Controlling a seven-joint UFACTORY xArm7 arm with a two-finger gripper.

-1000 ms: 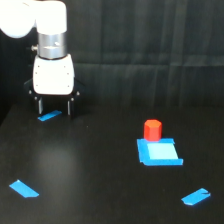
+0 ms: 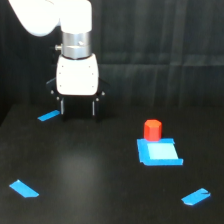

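My gripper (image 2: 78, 106) hangs at the back left, its white body (image 2: 77, 76) above two dark fingers spread apart. It is open, and nothing shows between the fingers. Far off to its right, a red block (image 2: 153, 130) stands upright at the back edge of a pale blue square (image 2: 161, 151) framed in blue tape (image 2: 145, 158). A wide stretch of dark surface separates the gripper from the block.
Short strips of blue tape mark the dark table: one at the back left (image 2: 49, 115), another at the front left (image 2: 24, 188), a third at the front right (image 2: 196, 197). A black curtain (image 2: 160, 55) closes off the back. The middle is clear.
The gripper has shifted to the right, away from the back-left tape strip. The red block and the taped square have not moved.
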